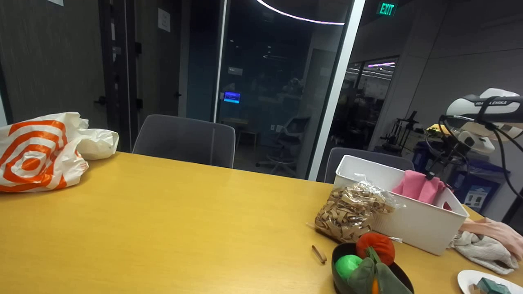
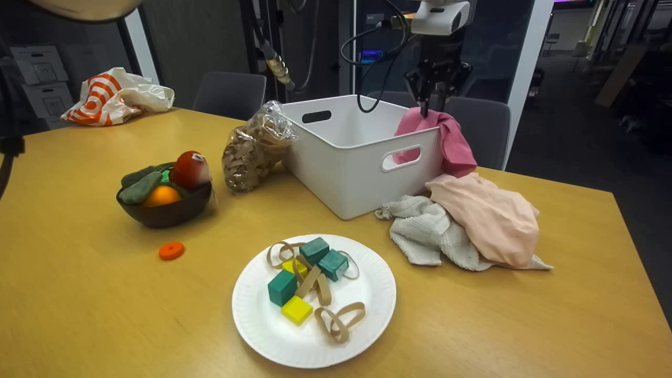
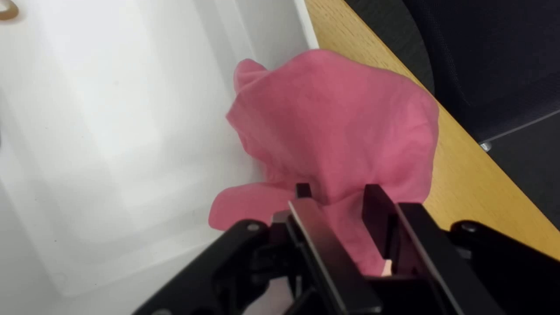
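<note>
A pink cloth (image 2: 456,146) drapes over the rim at the right end of a white bin (image 2: 327,170). Part of it hangs inside the bin and part outside, toward the table. My gripper is right at the cloth, its fingers parted. In the wrist view pink fabric (image 3: 336,126) shows between and beyond the fingertips; whether they touch it is hard to tell. Exterior view 1 shows the gripper (image 1: 430,175) at the top of the cloth (image 1: 419,187).
Beside the bin lie peach (image 2: 494,217) and grey cloths (image 2: 422,230). A bag of brown strips (image 2: 252,151) leans near its left side. A bowl of toy produce (image 2: 164,211) and a plate (image 2: 371,315) with blocks and bands stand in front. A chair (image 2: 485,119) is behind.
</note>
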